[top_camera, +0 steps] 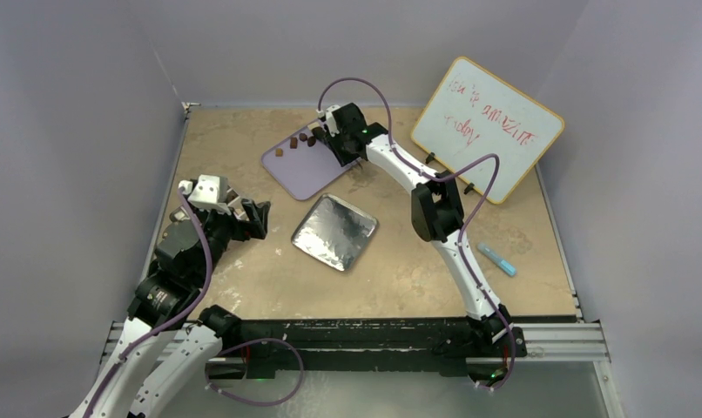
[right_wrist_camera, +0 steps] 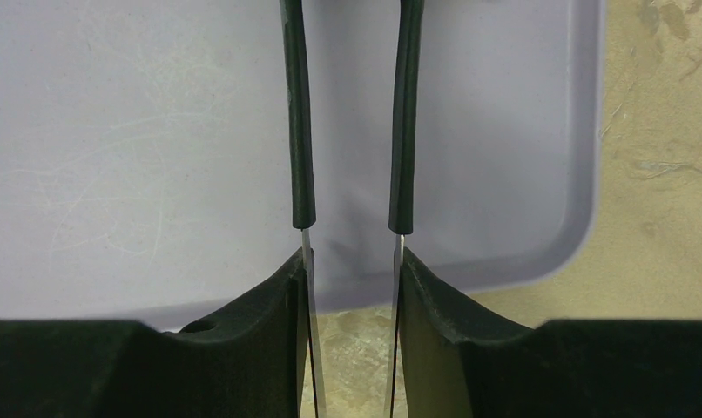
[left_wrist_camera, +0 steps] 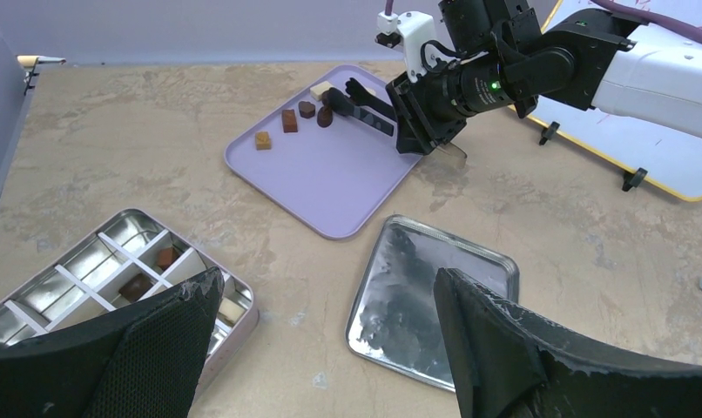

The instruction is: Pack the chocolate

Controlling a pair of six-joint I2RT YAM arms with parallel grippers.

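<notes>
On the lilac tray [left_wrist_camera: 321,192] at the back sit several chocolates, among them a brown square [left_wrist_camera: 289,120], a caramel square [left_wrist_camera: 263,140] and a pale piece [left_wrist_camera: 320,91]. My right gripper reaches with tongs over the tray among them; whether anything is between their tips is hidden, as the tongs run out of the top of the right wrist view. A divided metal box [left_wrist_camera: 60,296] holding a few chocolates lies at front left, beneath my left gripper, which stands open and empty above the table.
An empty metal tray [top_camera: 334,231] lies in the middle. A whiteboard [top_camera: 487,129] stands at back right, with a blue object [top_camera: 496,259] at the right. The table is clear between them.
</notes>
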